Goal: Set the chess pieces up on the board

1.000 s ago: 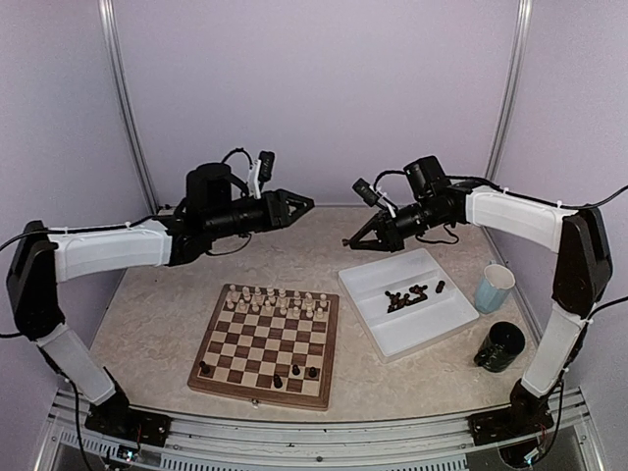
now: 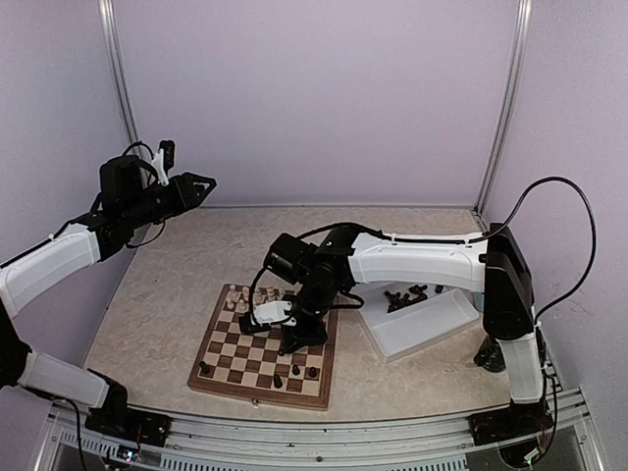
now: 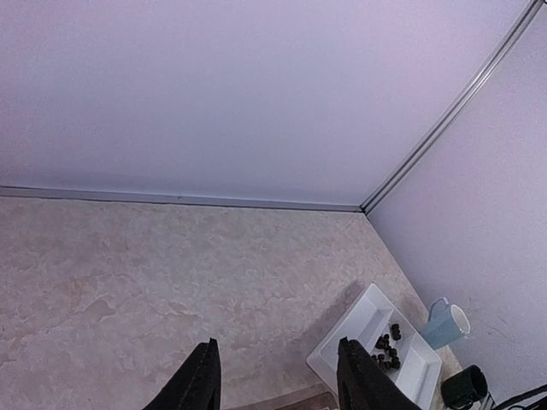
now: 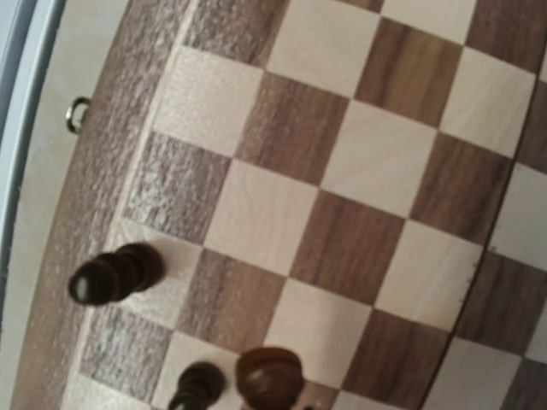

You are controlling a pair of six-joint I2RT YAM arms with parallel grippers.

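The wooden chessboard lies front centre, with white pieces along its back and a few black pieces near the front. My right gripper is low over the board's front half. It is shut on a dark chess piece, seen at the bottom of the right wrist view near standing black pieces. My left gripper is raised at the left, away from the board, open with nothing between its fingers.
A white tray with loose black pieces stands right of the board. A light blue mug and dark cup stand at the right, partly hidden in the top view. The back left of the table is clear.
My right arm has swung left and down from above the tray to over the board, carrying the piece. My left arm has drawn back to the left.
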